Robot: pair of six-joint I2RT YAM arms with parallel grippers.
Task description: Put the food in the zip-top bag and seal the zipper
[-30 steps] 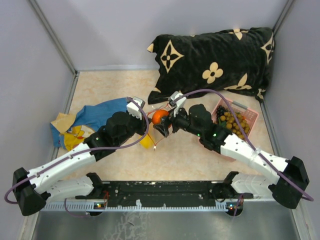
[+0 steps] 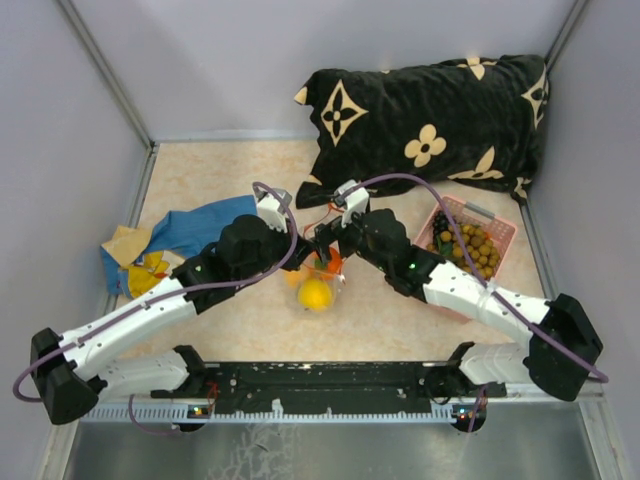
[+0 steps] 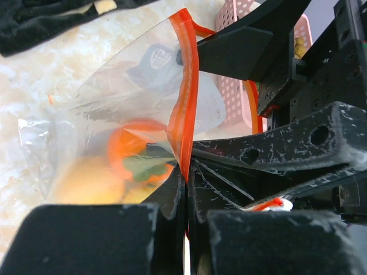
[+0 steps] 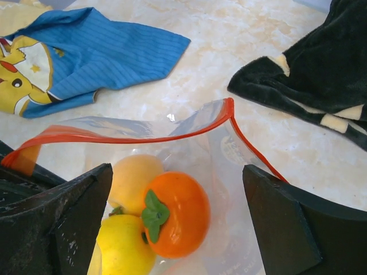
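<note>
The zip top bag [image 3: 86, 126] with its orange zipper lies upright in the middle, holding a persimmon [image 4: 178, 215], a yellow fruit [image 4: 123, 246] and a peach-coloured fruit [image 4: 135, 177]. My left gripper is shut on the bag's zipper edge, seen in the left wrist view. My right gripper is open above the bag's mouth, its fingers either side of the opening, the persimmon lying below between them in view.
A pink basket [image 2: 505, 240] of small produce stands at the right. A blue cloth [image 2: 200, 230] lies at left, a dark patterned cushion [image 2: 440, 120] at the back. Bare table is in front.
The persimmon has left my right gripper and sits lower in the bag. The right gripper has moved slightly up and back, and the bag's fruit shows further right in the top view.
</note>
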